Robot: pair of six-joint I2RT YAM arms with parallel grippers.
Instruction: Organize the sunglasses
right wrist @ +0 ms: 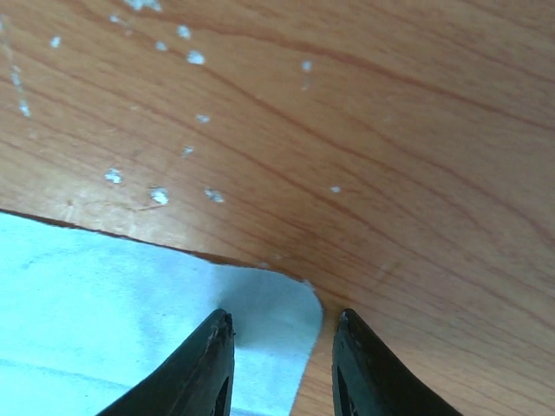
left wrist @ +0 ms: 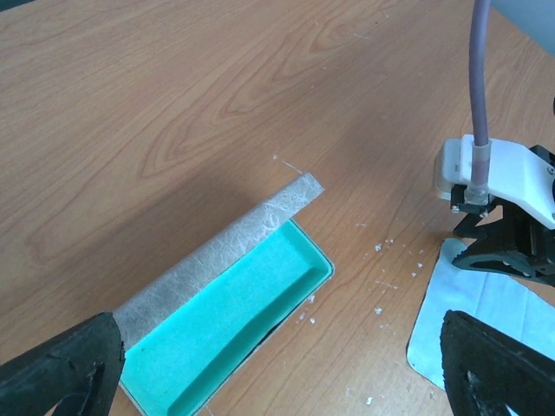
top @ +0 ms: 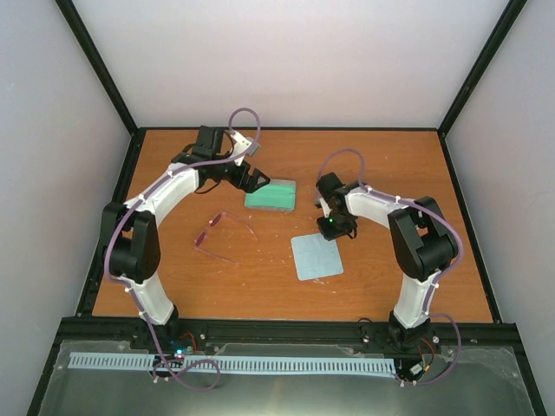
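Observation:
Pink-framed sunglasses (top: 214, 223) lie unfolded on the wood, left of centre. The green case (top: 270, 198), open with a turquoise inside (left wrist: 225, 321), sits behind them. A light blue cloth (top: 316, 260) lies right of centre. My left gripper (top: 256, 180) hangs open above the case's left side, nothing between its fingers. My right gripper is low over the cloth's rear corner, fingers part open around that corner; whether they touch it I cannot tell.
The wooden table (top: 416, 165) is clear at the back right and along the front. Small white flecks lie between case and cloth.

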